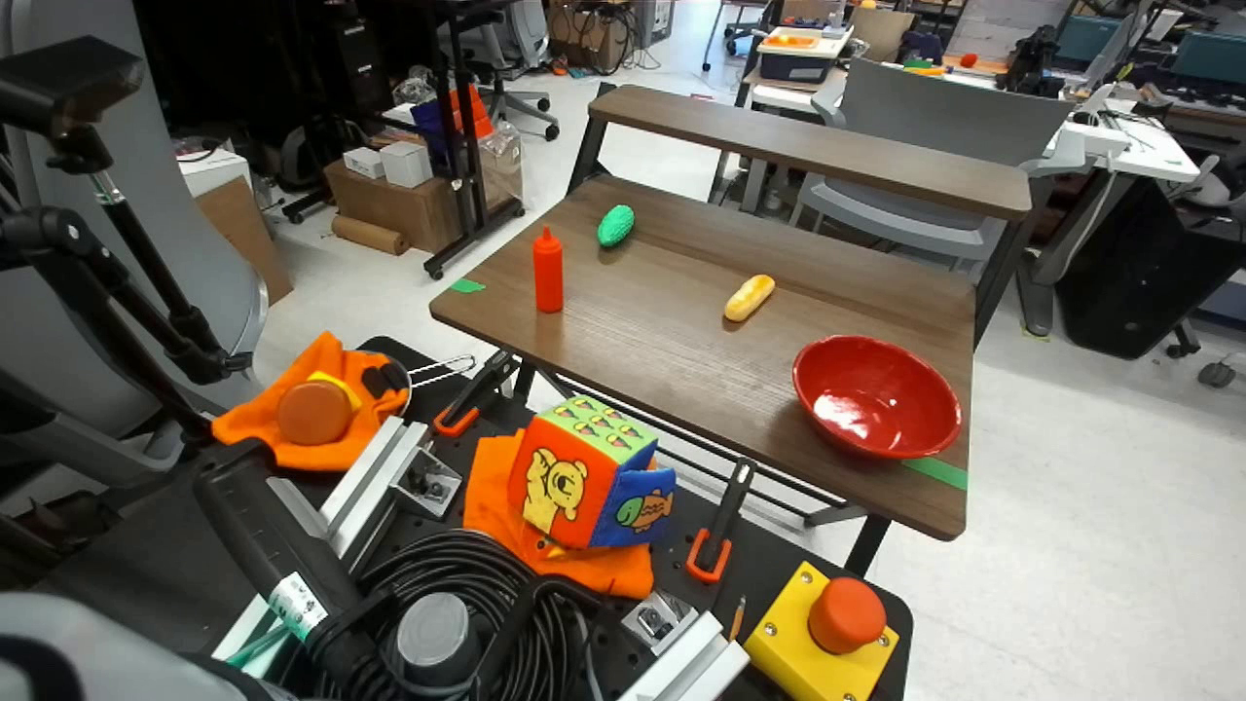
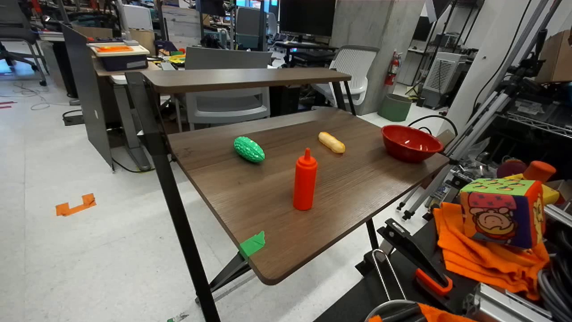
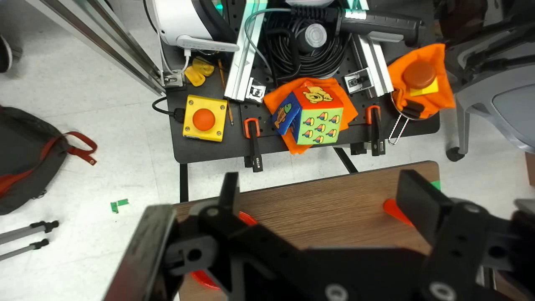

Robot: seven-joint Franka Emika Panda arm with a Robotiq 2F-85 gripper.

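Observation:
On the brown table (image 1: 666,339) an upright red squeeze bottle (image 1: 548,271) stands near the left front. Farther back lies a green corn-like toy (image 1: 615,226), and a yellow bread-like piece (image 1: 749,298) rests mid-table. A red bowl (image 1: 877,397), which looks empty, sits at the right end. My gripper is open, with its fingers wide apart in the wrist view and nothing held between them. Its body covers much of the table there, hiding part of the bowl (image 3: 248,218) and of the bottle (image 3: 396,211). Neither exterior view shows the gripper.
A raised shelf (image 1: 806,146) spans the table's back edge. In front, a black cart (image 3: 306,145) carries a soft cube (image 3: 321,115), clamps, coiled cable and a yellow box with an orange button (image 3: 204,119). The table's middle front is clear.

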